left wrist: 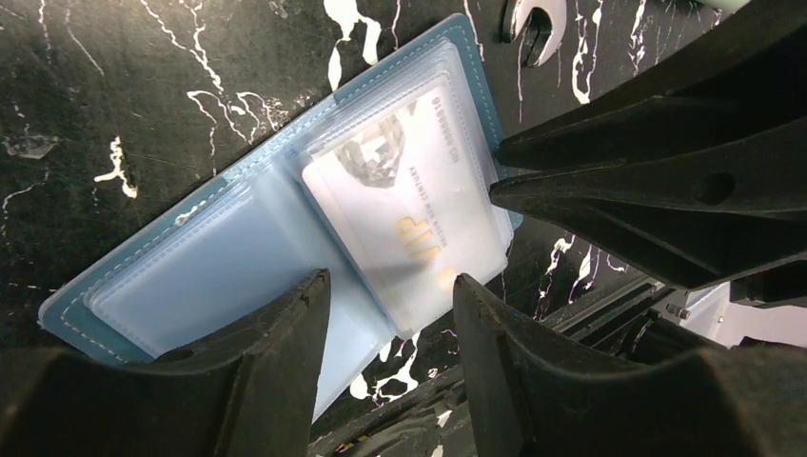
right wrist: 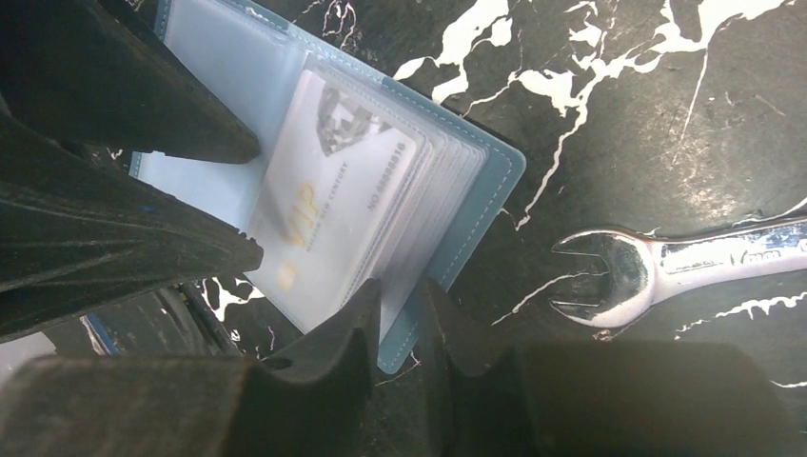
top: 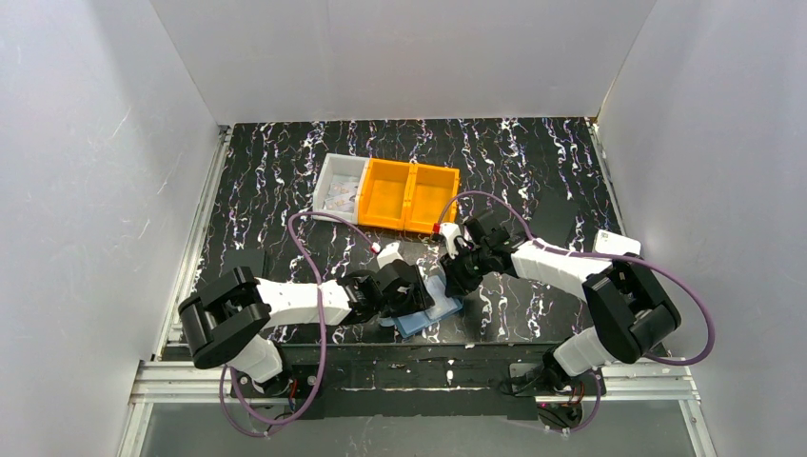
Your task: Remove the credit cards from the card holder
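Note:
A light-blue card holder (top: 419,319) lies open on the marble table near the front centre, with a white VIP card (left wrist: 409,209) in a clear sleeve over a stack of sleeves (right wrist: 438,190). My left gripper hovers over the holder at the card's lower edge, fingers apart with nothing seen between them. My right gripper is at the stack's outer edge, fingers parted around a narrow gap; whether it touches the sleeves is unclear. Each gripper also appears as dark fingers in the other's wrist view.
A wrench (right wrist: 695,257) lies beside the holder. Behind are a white bin (top: 325,186) with flat items inside and two orange bins (top: 385,190). The table's front edge is close below the holder; both sides of the table have free room.

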